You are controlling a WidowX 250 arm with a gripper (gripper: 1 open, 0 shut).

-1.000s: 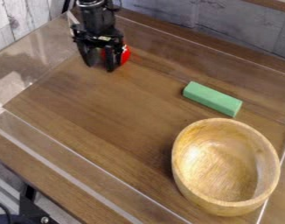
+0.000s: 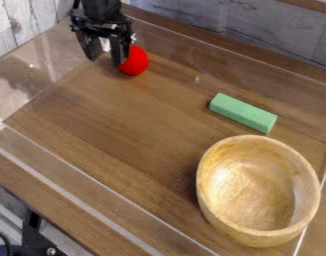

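A red round object [image 2: 135,62] rests on the wooden table toward the back left. My dark gripper [image 2: 104,48] is just to its left and slightly above, partly in front of the table's back edge. Its fingers are open, with a gap between them. A green block [image 2: 242,113] lies at the middle right, and a wooden bowl [image 2: 257,220] stands at the front right.
The middle and left of the table [image 2: 119,145] are otherwise bare. Tiled walls [image 2: 239,32] border the back, and a clear strip runs along the left edge.
My gripper has moved up and back, away from the front of the red object, which now shows more fully. The block and bowl are unchanged.
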